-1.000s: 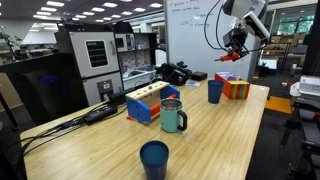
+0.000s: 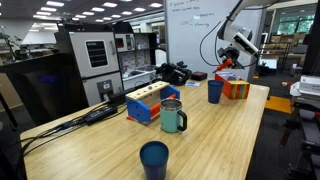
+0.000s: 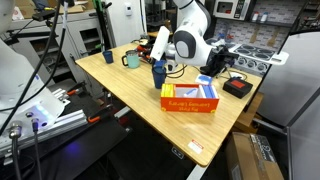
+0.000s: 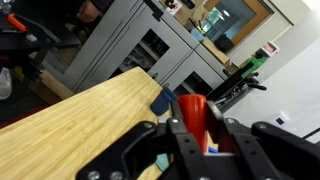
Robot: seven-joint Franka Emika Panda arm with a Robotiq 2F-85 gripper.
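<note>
In the wrist view my gripper is shut on a red object, which sticks out beyond the dark fingers. Its full shape is hard to make out. Exterior view 1 places the gripper at the far end of the table, just above a red and yellow box. That open box holds several small things in exterior view 2, where the arm reaches in behind it. A dark blue cup stands beside the box.
A teal mug, another dark blue cup and a blue and red wooden rack stand along the table. A black case lies near the box. Bare tabletop stretches across the front.
Over the last second my gripper has come down toward the box with the red object, shifting a little to the left in exterior view 1. The cups, mug and rack stay put.
</note>
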